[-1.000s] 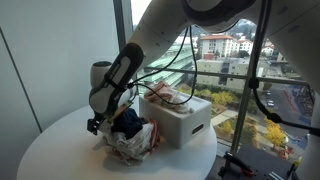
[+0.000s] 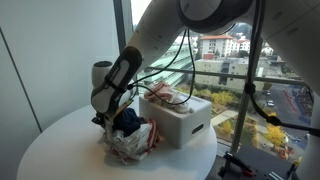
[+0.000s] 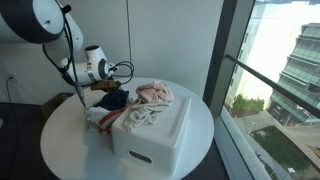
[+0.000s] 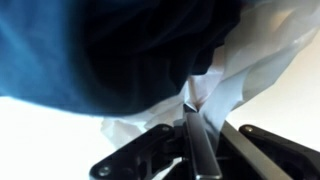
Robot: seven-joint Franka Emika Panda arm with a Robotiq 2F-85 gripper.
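In exterior view 1 my gripper (image 2: 101, 119) is low at the left side of a heap of cloths on the round table. A dark blue cloth (image 2: 126, 121) tops the heap, with a whitish cloth (image 2: 128, 144) spread below it. The wrist view shows the gripper shut, its fingertips meeting a fold of the pale cloth (image 4: 243, 75). The dark blue cloth (image 4: 120, 60) fills much of that view's upper left and looks very close to the camera. How much cloth is pinched is hard to see.
Beside the heap stands a white box (image 3: 152, 146), with a pink cloth (image 3: 153, 93) and a cream cloth (image 3: 150, 114) on its top. The white tabletop (image 2: 55, 150) is bare at the left and front. Windows line one side.
The arm and gripper have shifted only slightly over the last second. The whitish cloth's folds have changed shape a little. The box and the cloths on it look unmoved.
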